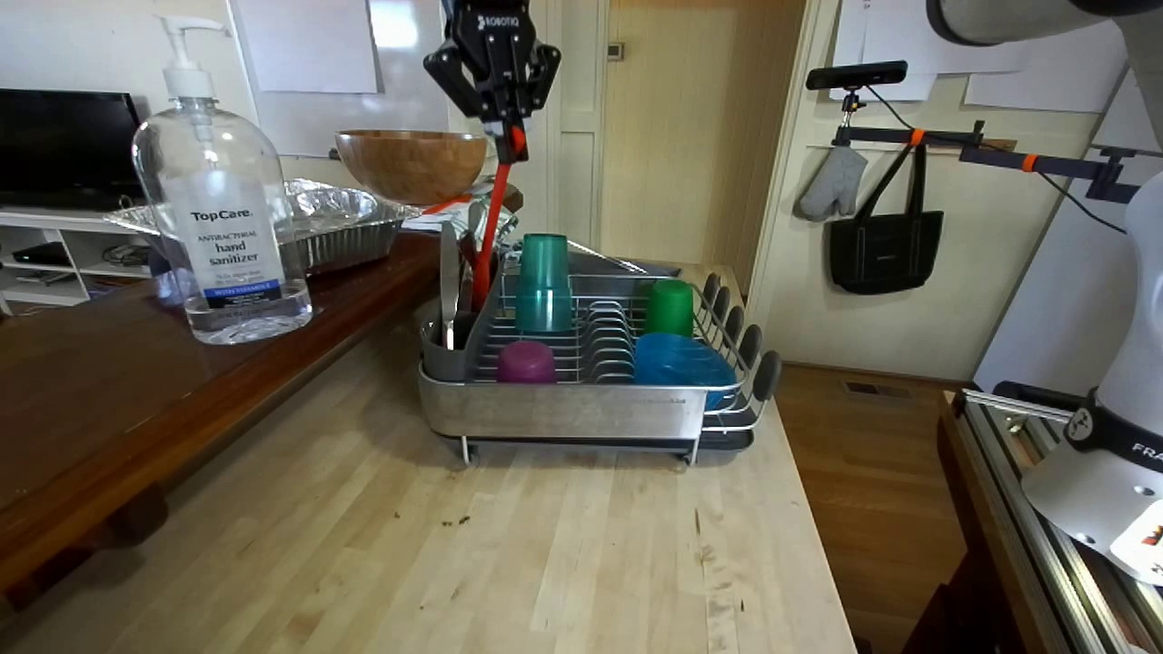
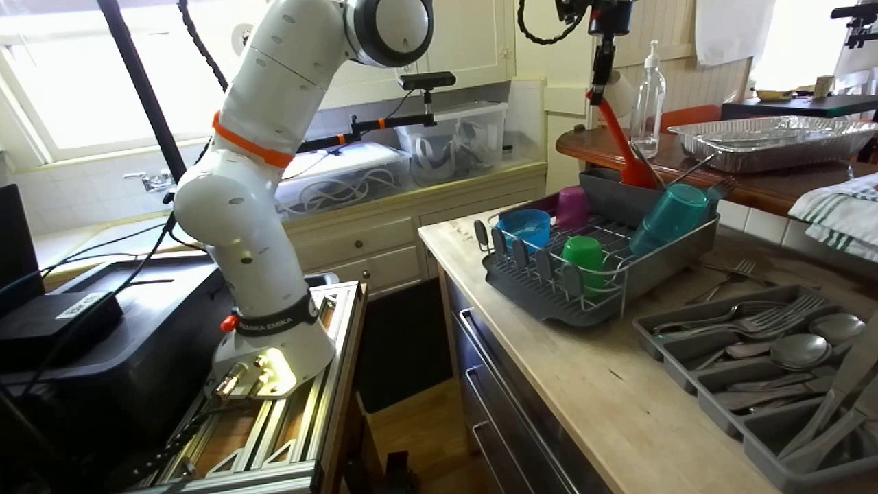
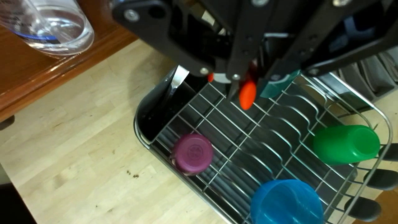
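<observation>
My gripper (image 1: 508, 147) is shut on the upper end of a red utensil (image 1: 496, 213), above the left end of the dish rack (image 1: 567, 412). The utensil hangs at a slant, and its broad lower part shows at the cutlery holder (image 1: 441, 360); whether its tip is clear of the holder I cannot tell. From the other side, the second exterior view shows the red utensil (image 2: 613, 123) below my fingers. In the wrist view only a short orange-red end (image 3: 247, 95) shows by the fingertips, the rest being hidden by the gripper.
A teal cup (image 1: 544, 285), a purple cup (image 1: 526, 363), a green cup (image 1: 670, 307) and a blue bowl (image 1: 684, 360) sit in the rack. Other cutlery stands in the holder. A sanitizer bottle (image 1: 223, 218) is on the raised ledge. The counter in front is clear.
</observation>
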